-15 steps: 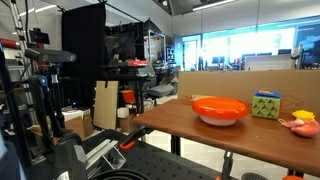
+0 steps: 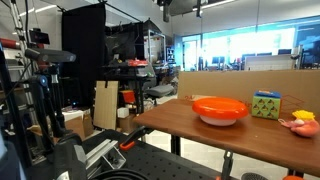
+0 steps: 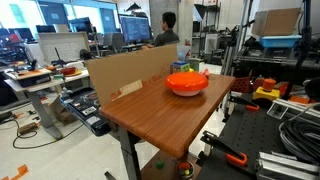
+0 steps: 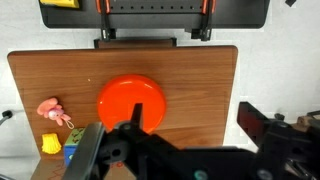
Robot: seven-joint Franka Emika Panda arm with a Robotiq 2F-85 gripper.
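On the wooden table [image 2: 180, 122] sits a wide orange-red dish [image 2: 220, 107] with a white underside; from above, in the wrist view, the round red dish [image 4: 132, 104] looks empty. My gripper is high over the table, its dark fingers spread wide apart with table, dish, box, pink toy and yellow piece visible below. In exterior view 1 its tips show at the top edge. A green and blue box [image 2: 266, 104] stands behind the dish. Near the table's right end lies a pink toy [image 2: 301, 127] with a yellow piece [image 2: 305, 116] by it.
A cardboard panel [image 3: 130, 75] borders one long side of the table. Bare wood lies beside the dish. The black robot base frame [image 4: 180, 18] runs along the opposite side. A person [image 3: 166, 30] is in the background.
Dark gripper tips have come into view at the top of exterior view 1, lower than before. The dish, box and toy have not moved.
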